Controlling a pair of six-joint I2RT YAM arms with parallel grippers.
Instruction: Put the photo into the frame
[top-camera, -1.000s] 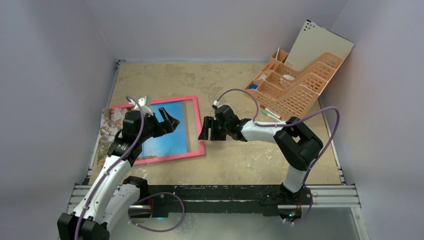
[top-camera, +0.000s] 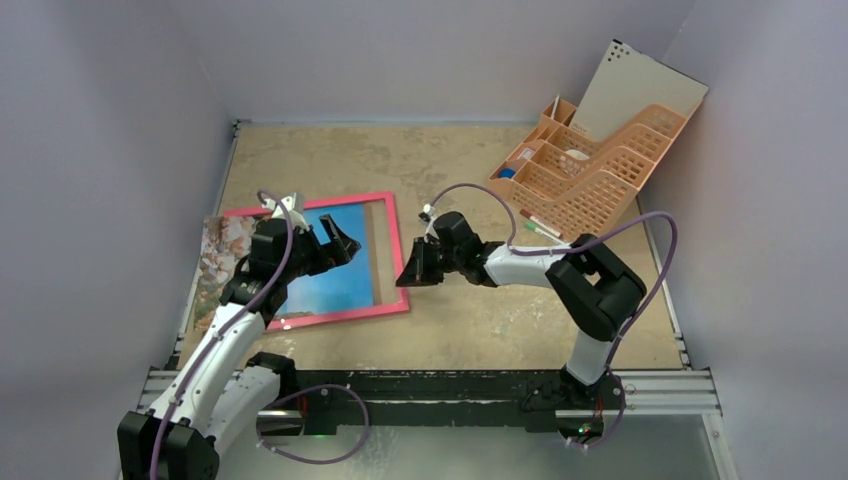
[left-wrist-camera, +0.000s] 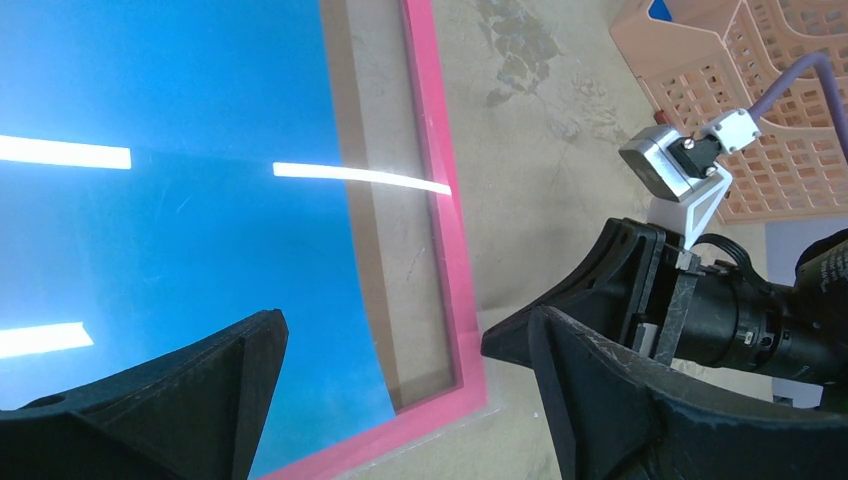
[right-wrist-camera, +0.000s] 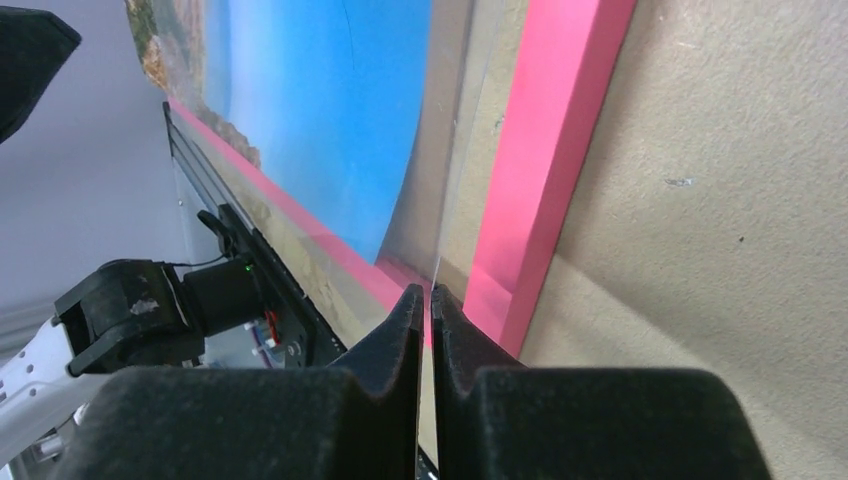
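A pink frame (top-camera: 396, 240) lies flat on the table at centre left. The photo (top-camera: 345, 275), mostly blue with a rocky part on the left, runs past the frame's left side; part of it is under the left arm. In the right wrist view, a thin clear sheet (right-wrist-camera: 462, 140) shows its edge running down to my right gripper. That gripper is shut on this edge, just inside the pink right side near the front corner. Above the blue area my left gripper hangs open, nothing between its fingers.
At the back right stands an orange basket (top-camera: 590, 195) with a white board (top-camera: 635, 90) leaning in it. Markers (top-camera: 541, 228) lie beside it. Bare table (top-camera: 450, 330) surrounds the right arm.
The right gripper was open a second ago and is now shut. Its tips have shifted slightly at the frame's right side. The left arm has hardly moved.
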